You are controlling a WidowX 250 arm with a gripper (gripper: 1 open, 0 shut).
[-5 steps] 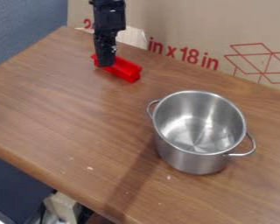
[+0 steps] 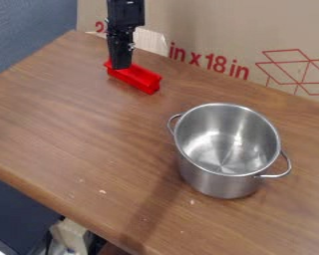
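My black gripper (image 2: pixel 120 60) reaches down from the top of the view to the left end of a red oblong object (image 2: pixel 139 80) lying on the wooden table near its back edge. The fingers look shut; whether they touch the red piece or sit just above it is hard to tell. A steel pot (image 2: pixel 225 149) with two side handles stands upright on the right part of the table, apart from the red piece.
Behind the table stands a cardboard panel (image 2: pixel 255 45) with red print. The table's left and front left (image 2: pixel 83 129) are bare, with a drop past the front left edge.
My gripper has risen very slightly at the red object's left end; the red object and the pot look unmoved.
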